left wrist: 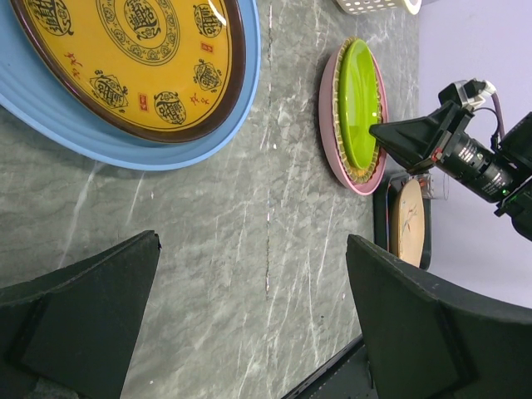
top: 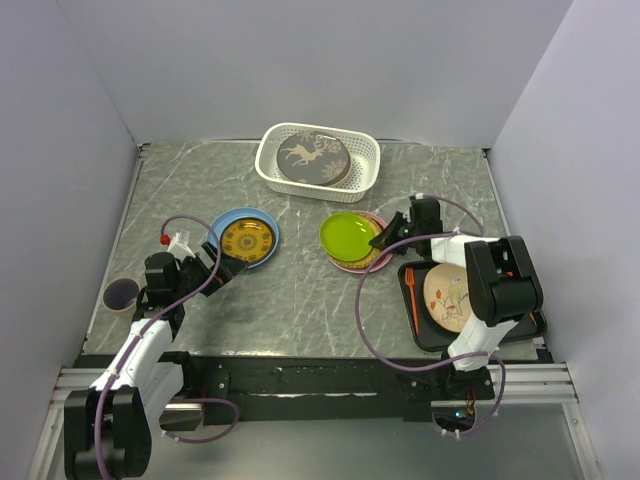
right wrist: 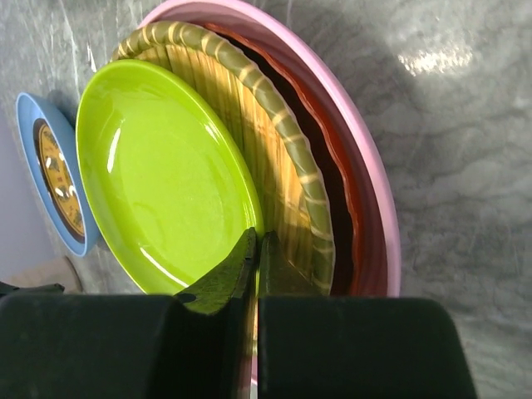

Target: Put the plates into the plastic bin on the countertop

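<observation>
A green plate (top: 345, 237) tops a stack on the counter, over a woven plate (right wrist: 274, 158), a dark red-rimmed one and a pink plate (right wrist: 376, 183). My right gripper is shut on the near rim of the green plate. Over at the left, a brown-rimmed yellow plate (top: 247, 241) rests in a blue plate (left wrist: 191, 154). Close by, my left gripper hangs open above bare counter, with nothing between its fingers. The white plastic bin (top: 364, 163) stands at the back and holds a grey patterned plate (top: 312, 158).
On the right is a black tray (top: 426, 325) with a floral plate (top: 447, 295) and an orange fork (top: 411, 290), partly under the right arm. A dark cup (top: 121, 294) stands at the left edge. The counter's front middle is clear.
</observation>
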